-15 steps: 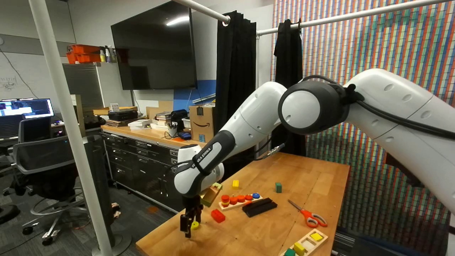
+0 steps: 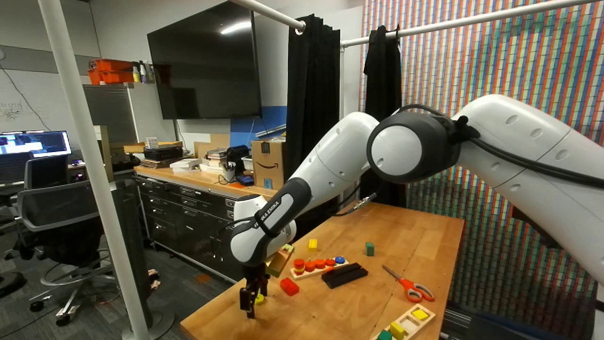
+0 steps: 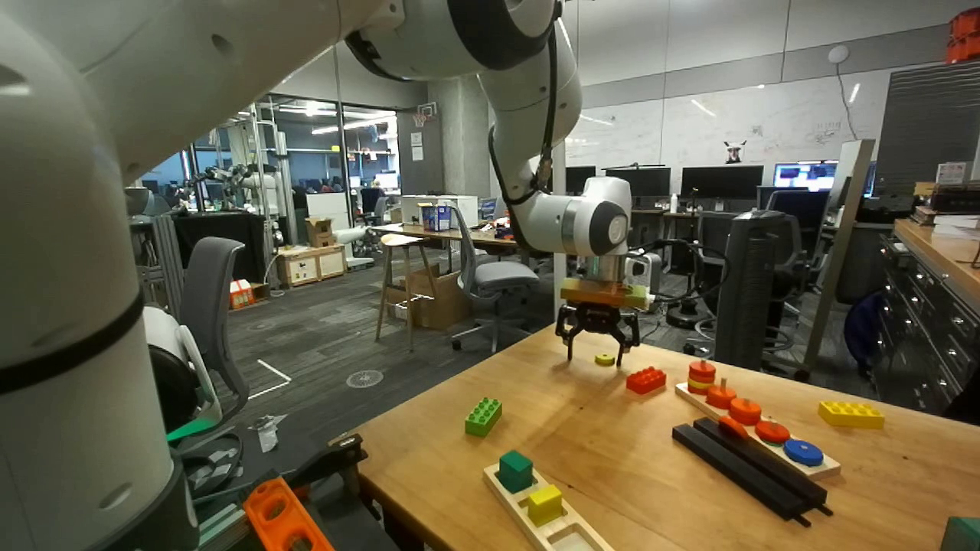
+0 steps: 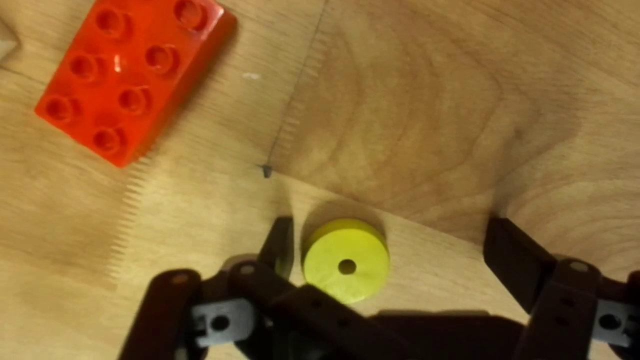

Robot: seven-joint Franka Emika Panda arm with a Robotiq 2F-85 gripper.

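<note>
A round yellow disc [image 4: 346, 264] with a small hole in its centre lies flat on the wooden table. In the wrist view it sits between the open fingers of my gripper, much closer to the left finger, with a wide gap to the right one. From the second exterior view, my gripper [image 3: 602, 353] points straight down near the table's far edge, with the yellow disc [image 3: 604, 360] visible between its fingers. The first exterior view shows my gripper [image 2: 253, 303] partly covering the disc.
Close by lies a red brick [image 3: 645, 380]. Beyond it stand a peg board [image 3: 831, 465] of coloured discs and a black rack [image 3: 735, 468]. A green brick [image 3: 483, 417], a block tray [image 3: 514, 510], a yellow brick [image 3: 850, 415] and scissors [image 2: 415, 291] are spread across the table.
My gripper has come down slightly toward the table around the yellow disc, its fingertips now lower. The disc and the other objects have not visibly moved.
</note>
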